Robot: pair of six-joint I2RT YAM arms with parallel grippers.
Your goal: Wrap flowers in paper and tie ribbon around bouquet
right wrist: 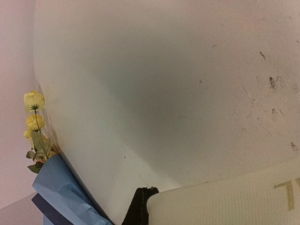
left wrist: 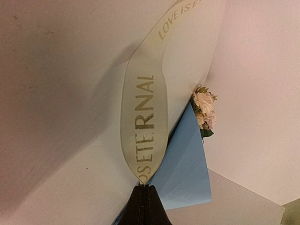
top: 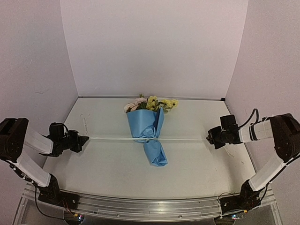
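In the top view the bouquet lies mid-table, its flowers (top: pixel 152 102) at the back and its blue wrapping (top: pixel 140 123) pinched to a narrow waist. A pale ribbon (top: pixel 112 138) crosses that waist and stretches almost straight to both sides. At the left, my left gripper (top: pixel 86 139) is shut on one ribbon end; the left wrist view shows its closed fingertips pinching the lettered ribbon (left wrist: pixel 145 117). On the right, my right gripper (top: pixel 209 138) holds the other end. There the ribbon (right wrist: pixel 225 201) hides one finger and leaves the other finger (right wrist: pixel 137 206) showing.
White table surface (top: pixel 103 176) is clear around the bouquet. Behind the flowers rises the back wall (top: pixel 154 51), with side walls left and right. A metal rail (top: pixel 140 206) runs along the front edge.
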